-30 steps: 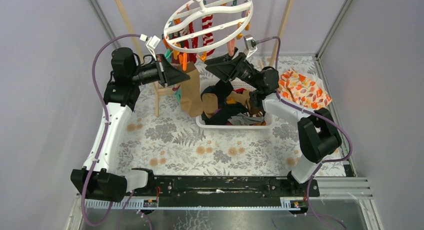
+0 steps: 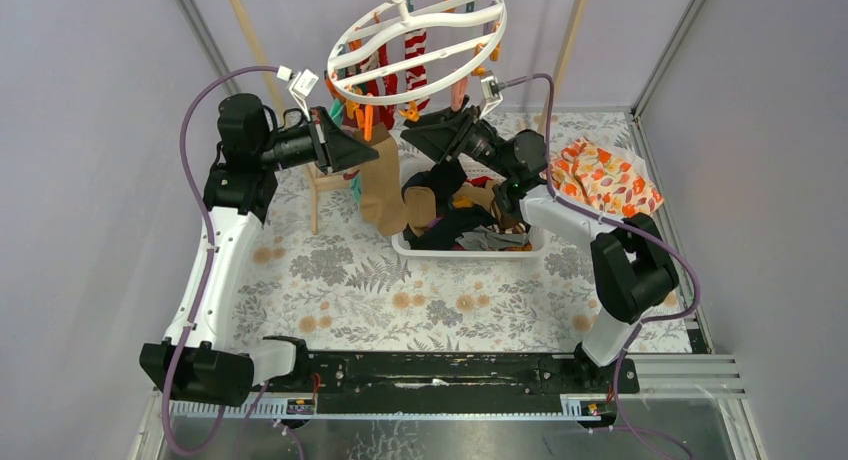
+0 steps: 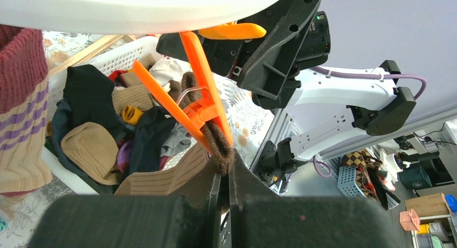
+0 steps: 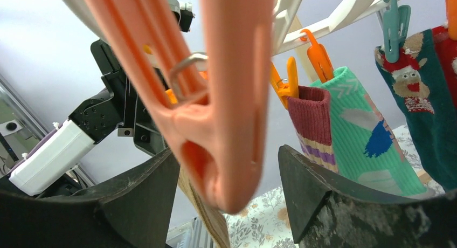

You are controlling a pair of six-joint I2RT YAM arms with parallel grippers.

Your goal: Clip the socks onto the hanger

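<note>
My left gripper is shut on a brown sock. In the left wrist view the sock's dark edge sits inside an orange clip hanging from the white hanger. My right gripper is beside the hanger, its fingers apart; in its wrist view a blurred salmon clip fills the space just before and above them, with no clear hold on it. Other socks, like the mint one and a teal Santa one, hang from clips.
A white basket of loose socks sits under the hanger. An orange patterned cloth lies at the right. The front of the floral surface is clear.
My right gripper has shifted slightly left from where it was a second ago. The left gripper and its sock look unchanged.
</note>
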